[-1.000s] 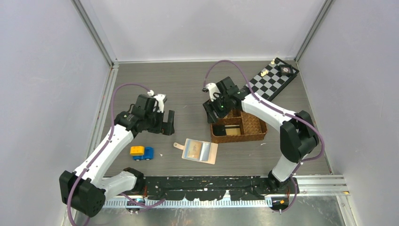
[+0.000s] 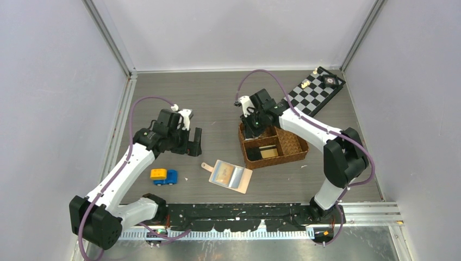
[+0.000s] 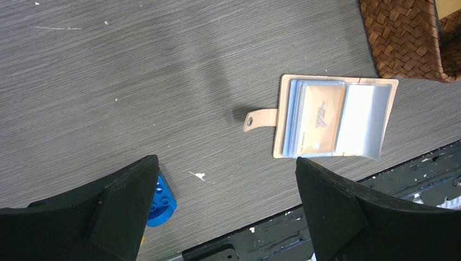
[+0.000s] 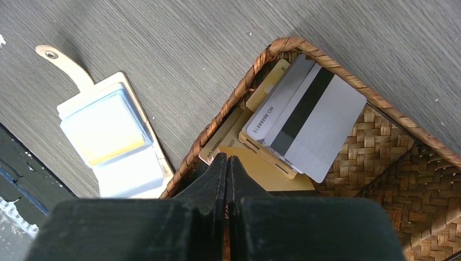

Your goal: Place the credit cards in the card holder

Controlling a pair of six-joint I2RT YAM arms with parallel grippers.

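The open card holder point(image 2: 230, 175) lies near the front of the table, strap to the left, with clear sleeves. In the right wrist view a pile of silver point(image 4: 321, 125) and gold cards point(image 4: 261, 178) lies in one compartment of the wicker basket point(image 2: 274, 159). My right gripper is shut with its fingertips down over the edge of the pile, nothing seen held between them. My left gripper stands open above the table, left of and behind the holder, with nothing between its fingers.
A checkered board point(image 2: 307, 97) with small pieces lies at back right. A blue and yellow toy truck point(image 2: 169, 178) sits at front left. The middle back of the table is clear.
My right gripper has moved slightly over the basket and its fingers look closer together than about a second ago. The left arm is practically unchanged.
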